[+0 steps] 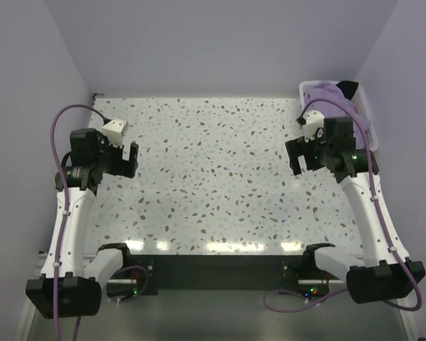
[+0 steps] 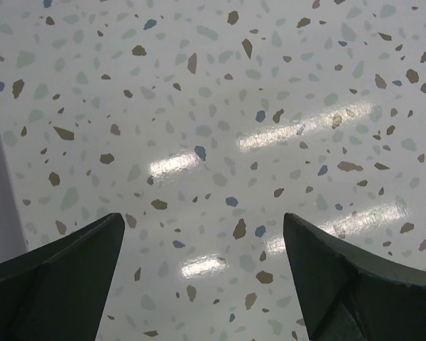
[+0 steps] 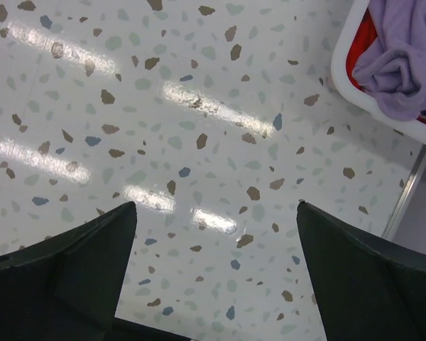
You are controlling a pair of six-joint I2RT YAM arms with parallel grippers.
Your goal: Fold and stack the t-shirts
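Crumpled cloth fills a white bin at the table's back right corner: a purple shirt (image 1: pixel 325 94) on top, a black cloth (image 1: pixel 347 89) at its back. In the right wrist view the purple shirt (image 3: pixel 405 64) hangs bunched over red cloth (image 3: pixel 361 47). My left gripper (image 1: pixel 130 160) hovers above the left side of the table, open and empty. On the right, my other gripper (image 1: pixel 297 156) is also open, left of the bin and a little in front of it, with only bare table between its fingers. The right arm partly hides the bin.
The white bin's rim (image 3: pixel 346 67) stands close to the right wall. The speckled table (image 1: pixel 206 170) is bare between the arms. Walls close in the left, back and right sides. Purple cables (image 1: pixel 55 142) loop over both arms.
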